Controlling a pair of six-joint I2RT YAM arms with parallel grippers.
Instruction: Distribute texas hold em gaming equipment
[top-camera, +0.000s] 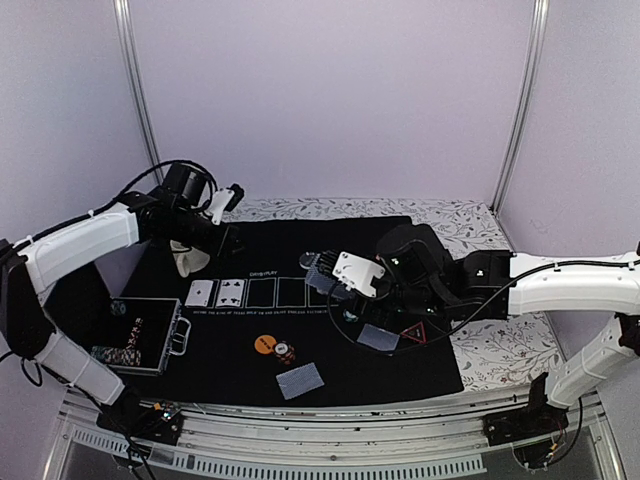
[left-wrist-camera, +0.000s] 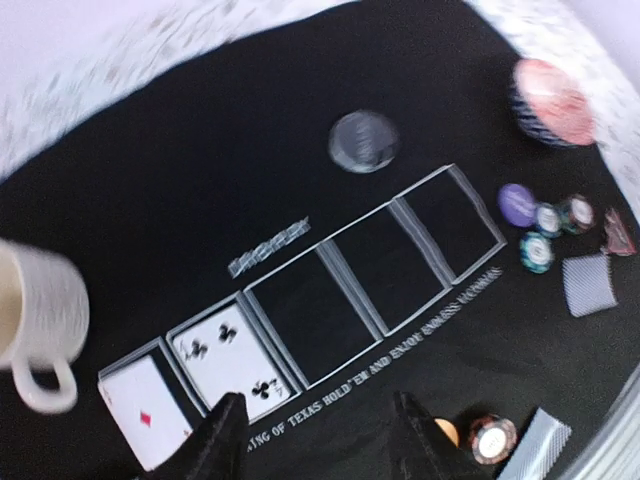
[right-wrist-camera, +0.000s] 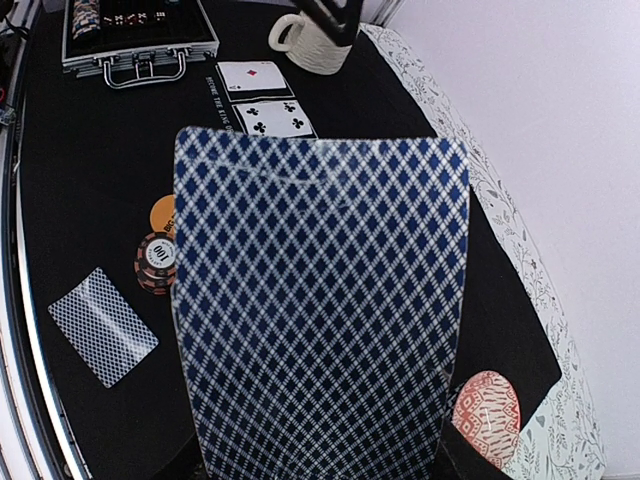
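An ace of diamonds (left-wrist-camera: 142, 405) and a four of clubs (left-wrist-camera: 230, 360) lie face up in the two leftmost spaces of the printed row; the other spaces are bare. My left gripper (top-camera: 228, 235) is raised above them, fingers apart, nothing between. My right gripper is shut on a blue-backed card deck (right-wrist-camera: 320, 290), held up over the mat's right part. Another blue-backed card (right-wrist-camera: 103, 325) lies at the front middle. Chips (left-wrist-camera: 537, 252) lie to the right of the row, others (right-wrist-camera: 155, 262) in front of it.
The chip case (top-camera: 170, 335) is open at front left. A white mug (left-wrist-camera: 45, 310) stands behind it. A clear disc (left-wrist-camera: 363, 140) lies behind the row, and a red patterned object (left-wrist-camera: 550, 100) at the back right. The back middle of the mat is clear.
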